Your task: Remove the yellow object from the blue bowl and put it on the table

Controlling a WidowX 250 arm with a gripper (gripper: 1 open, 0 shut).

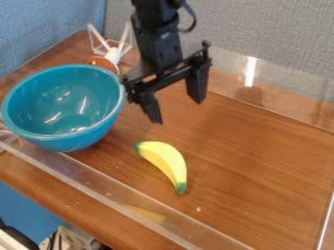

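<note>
A yellow banana-shaped object (164, 160) with a green tip lies on the wooden table (248, 171), to the right of and in front of the blue bowl (65, 137). The bowl stands at the left, and no object shows inside it. Above and behind the yellow object hangs my black gripper (178, 107), clear of both the bowl and the table. Its two fingers are spread wide apart with nothing between them.
An orange and white object (107, 59) stands behind the bowl at the back left. A transparent strip (111, 190) runs along the table's front edge. The table's right side is bare.
</note>
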